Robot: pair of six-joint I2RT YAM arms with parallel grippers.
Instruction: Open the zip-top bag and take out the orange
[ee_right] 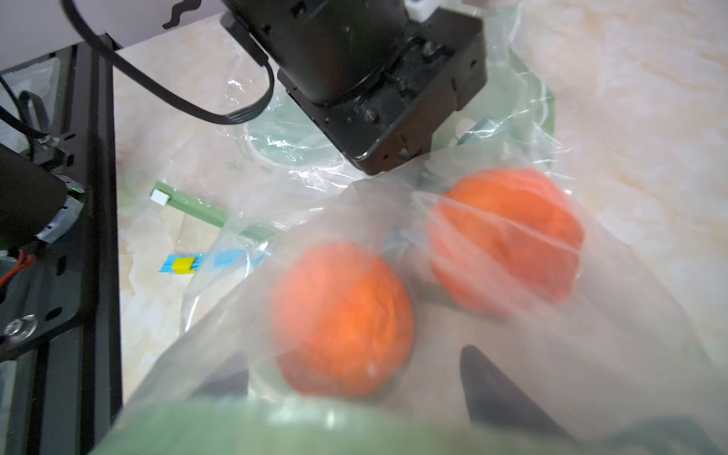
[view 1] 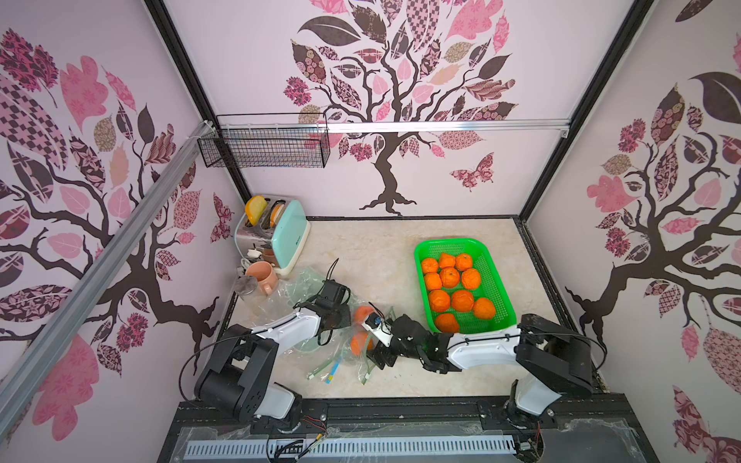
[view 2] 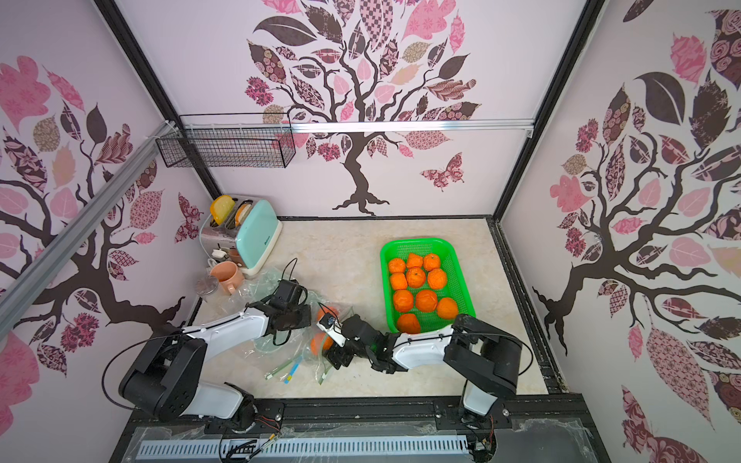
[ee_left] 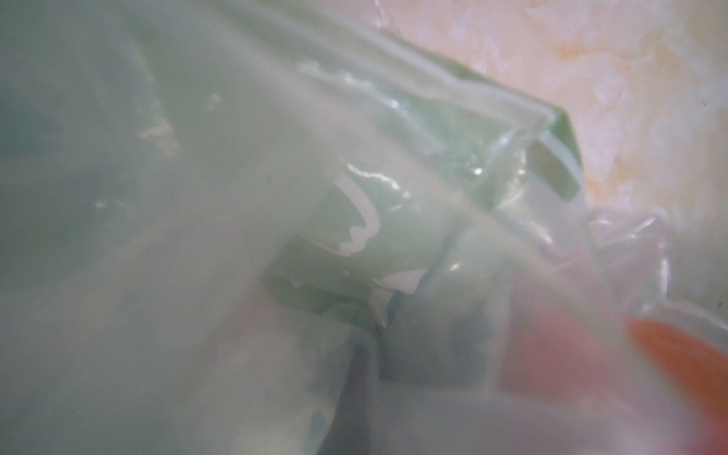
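Two oranges, one nearer the table's front [ee_right: 345,322] and one farther back [ee_right: 506,241], lie inside the clear zip bag [ee_right: 622,303]. Its green-edged film covers much of both wrist views. My right gripper [view 1: 372,339] is at the bag's right-hand end; its dark fingers [ee_right: 504,394] stand apart, seen through the film. By the oranges' left side, my left gripper [view 1: 345,315] is pointed down at the bag and shut. In the left wrist view film hides its tips, so whether plastic is pinched between them is unclear.
A green basket [view 1: 505,297] of several oranges stands at the right, close behind my right arm. More clear green-edged bags [ee_right: 292,140] lie under the left arm. A pink mug [view 1: 263,276] and a mint toaster [view 1: 287,235] occupy the back left. The back middle is clear.
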